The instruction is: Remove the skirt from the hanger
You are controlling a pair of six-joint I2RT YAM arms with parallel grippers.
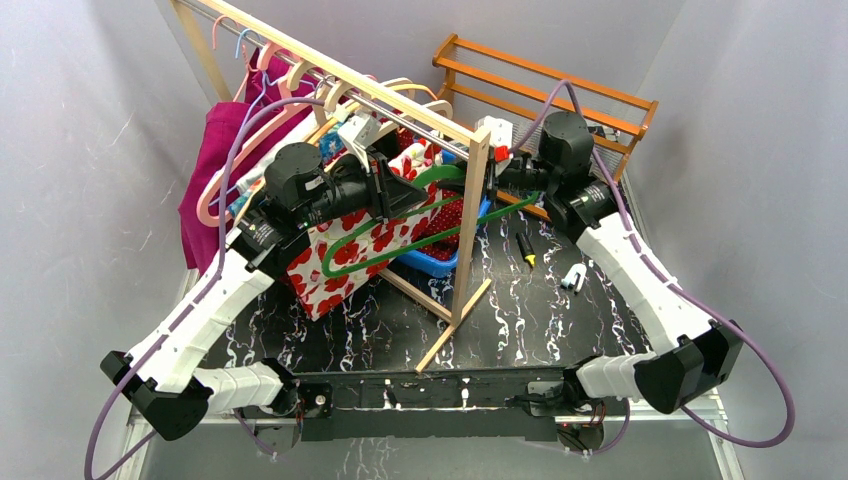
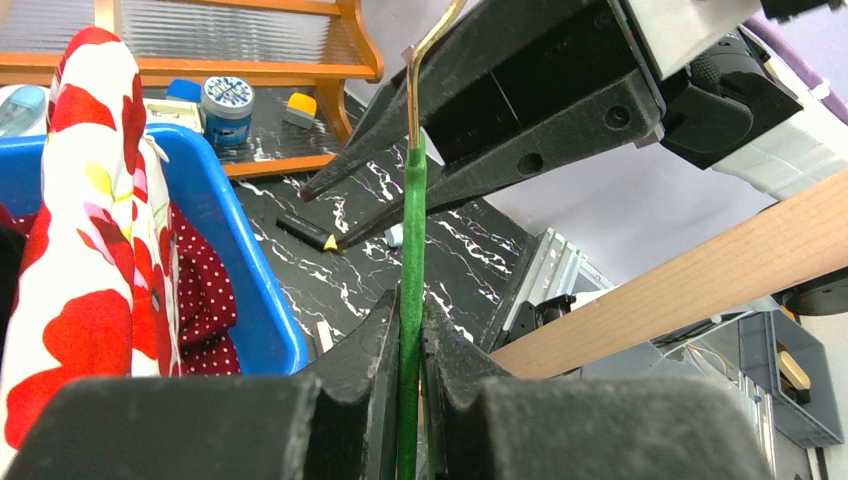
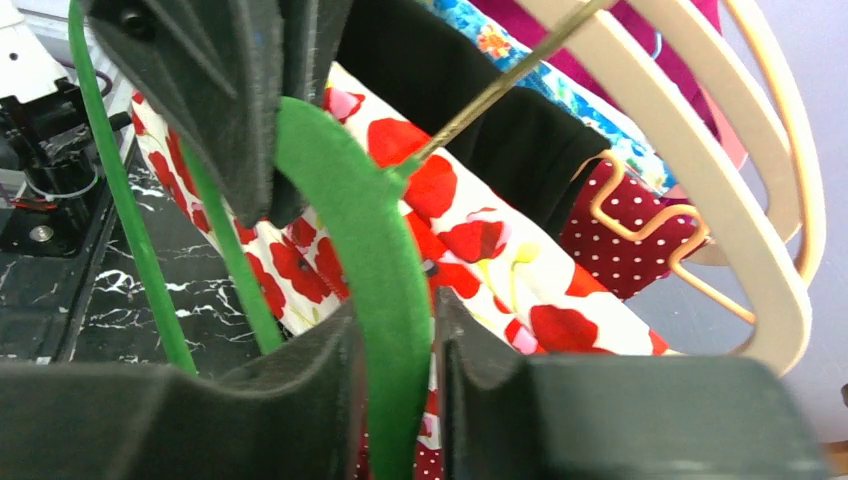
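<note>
A green hanger with a metal hook is off the rail, behind the rack's near post, with no cloth on it. My left gripper is shut on its green bar. Around the hanger's neck area stands my right gripper, its fingers partly apart with the green plastic between them. Dark red dotted cloth lies in the blue basket. Next to it hangs a white garment with red flowers.
The wooden rack's post rises close to both grippers. Other hangers and a magenta garment fill the rail. A marker and a small white item lie on the dark table. Behind is an orange wooden shelf.
</note>
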